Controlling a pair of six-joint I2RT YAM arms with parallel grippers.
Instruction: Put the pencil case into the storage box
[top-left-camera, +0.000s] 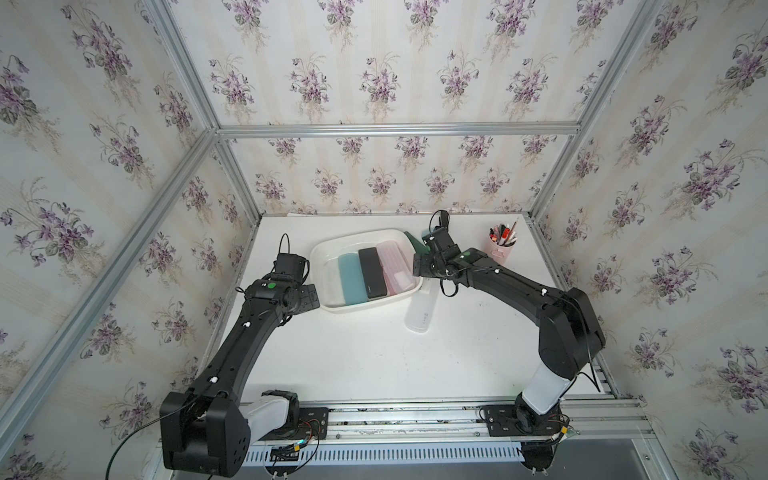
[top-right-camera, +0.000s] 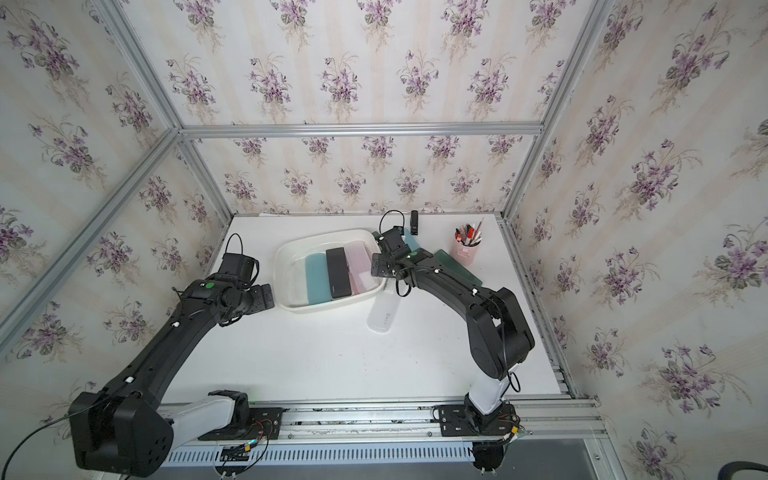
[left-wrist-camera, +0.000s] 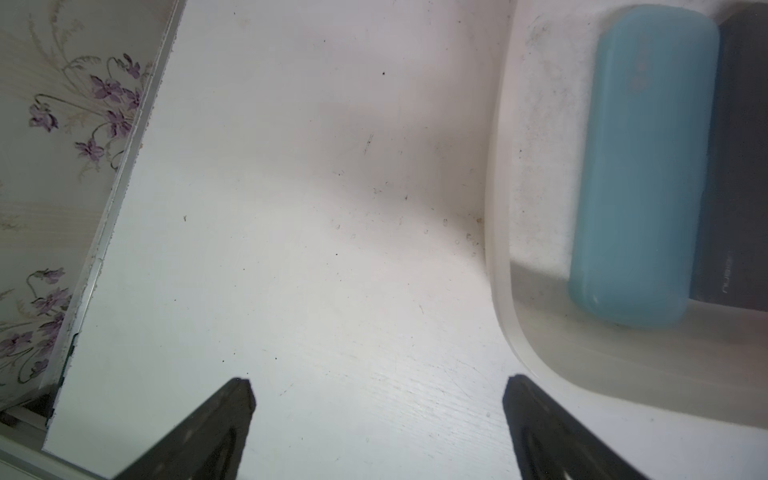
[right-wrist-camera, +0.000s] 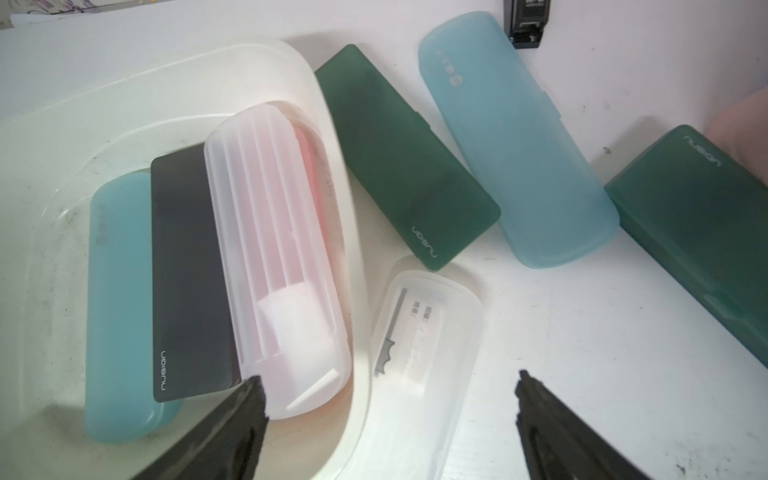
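The white storage box (top-left-camera: 321, 299) holds a blue pencil case (top-left-camera: 352, 281), a black one (top-right-camera: 338, 272) and a pale pink one (right-wrist-camera: 276, 240), leaning side by side. Outside the box, to its right, lie a green case (right-wrist-camera: 400, 152), a blue case (right-wrist-camera: 516, 144), a clear case (right-wrist-camera: 424, 360) and another green case (right-wrist-camera: 704, 216). My right gripper is open above the box's right edge and the clear case, with nothing held. Left of the box, my left gripper hangs open over bare table.
At the back right a pink cup (top-left-camera: 501, 248) holds pens, and a black stapler-like object (top-right-camera: 414, 222) lies at the back edge. The front of the table (top-left-camera: 360, 352) is clear.
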